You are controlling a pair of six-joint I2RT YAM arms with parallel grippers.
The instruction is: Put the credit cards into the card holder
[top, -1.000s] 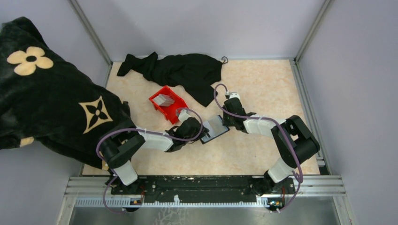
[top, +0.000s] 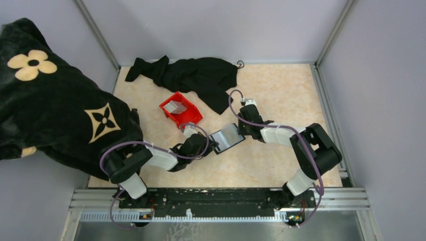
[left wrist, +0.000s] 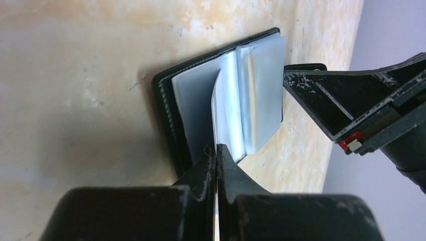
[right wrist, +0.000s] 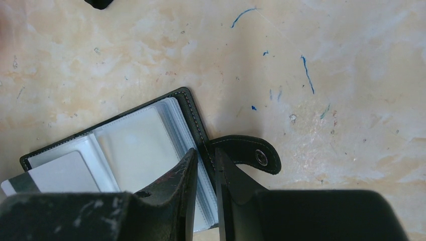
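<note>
The open card holder (top: 228, 135), black with clear sleeves, lies on the table between both grippers. In the left wrist view my left gripper is shut on a thin white edge, apparently a card or sleeve (left wrist: 218, 110), standing over the holder's left part. My right gripper is over the holder's right edge, beside the snap strap (right wrist: 243, 153); its fingers show a narrow gap, with nothing clearly between them. A grey-and-white card (right wrist: 65, 175) shows at the holder's left in the right wrist view.
A red box (top: 193, 113) with white cards (top: 176, 107) sits behind the left gripper. A black cloth (top: 201, 75) lies at the back and a large black cushion (top: 60, 100) at the left. The table is clear at back right.
My left arm has drawn back toward the lower left, away from the middle of the holder. The right arm shows no visible movement.
</note>
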